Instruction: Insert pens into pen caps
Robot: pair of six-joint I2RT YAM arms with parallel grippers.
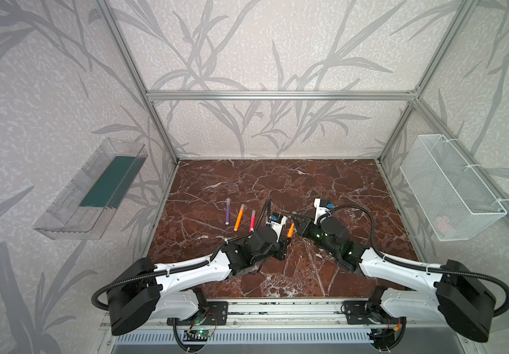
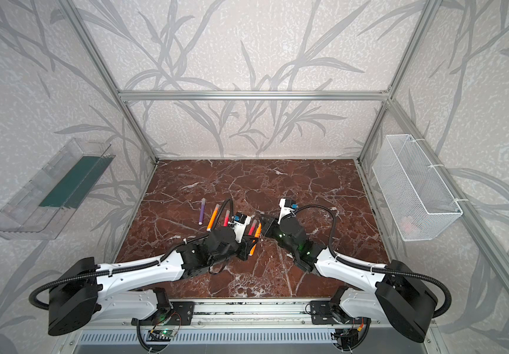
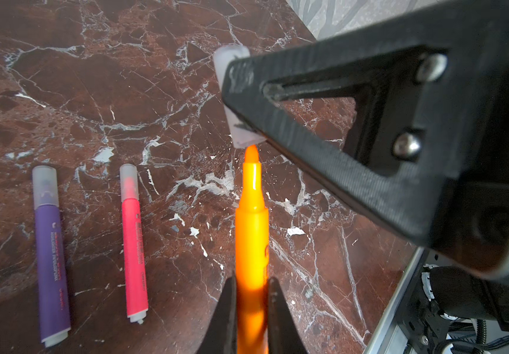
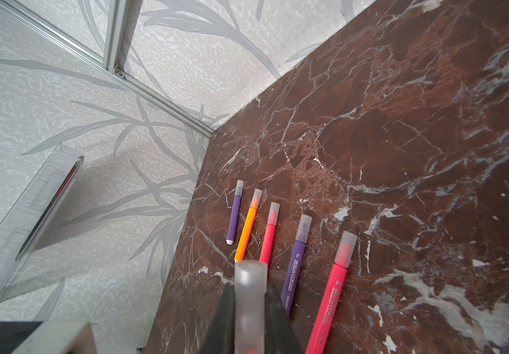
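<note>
My left gripper is shut on an orange pen [image 3: 251, 230], its tip uncovered and pointing up. Just at that tip, a translucent grey cap [image 3: 233, 94] is held between the fingers of my right gripper; whether the tip is inside it is hard to tell. Capped pens lie on the table: purple [image 4: 233, 218], orange [image 4: 246, 227], pink [image 4: 269, 230], and a nearer purple [image 4: 294, 265] and pink [image 4: 331, 301]. In the top views both grippers meet near the middle, partly hiding the pens.
A clear bin [image 1: 53, 224] hangs on the left wall and a white mesh basket [image 1: 455, 194] on the right. The back and right of the marble table [image 1: 337, 183] are bare.
</note>
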